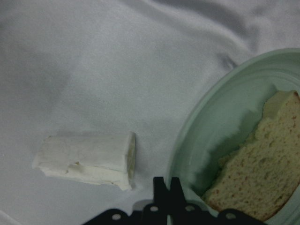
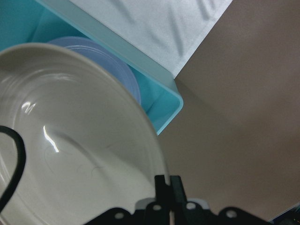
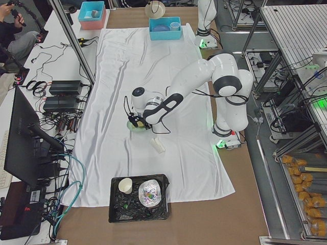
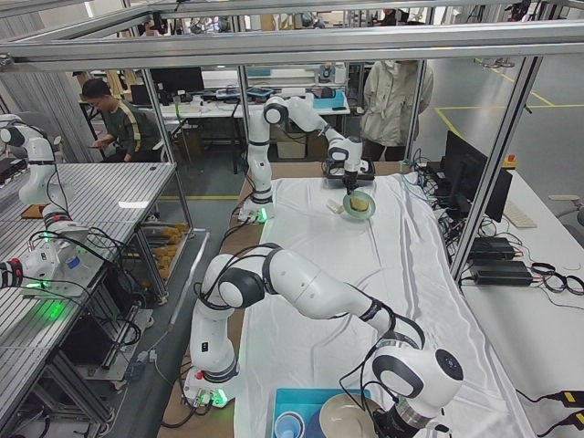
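Note:
My left gripper is shut on the rim of a green plate [image 1: 206, 140] holding a slice of bread [image 1: 258, 168]. Beside it on the white cloth lies a pale, cracked, roll-like piece [image 1: 89, 157]. My right gripper is shut on the rim of a cream plate [image 2: 84, 140], which hangs over the edge of a blue bin [image 2: 154, 79] containing a blue plate [image 2: 101, 56].
A black tray [image 3: 117, 209] with a white cup [image 3: 125, 186] and a foil dish [image 3: 150, 194] stands at the opposite end from the bin. Much of the cloth is clear. Monitor and cables line one side.

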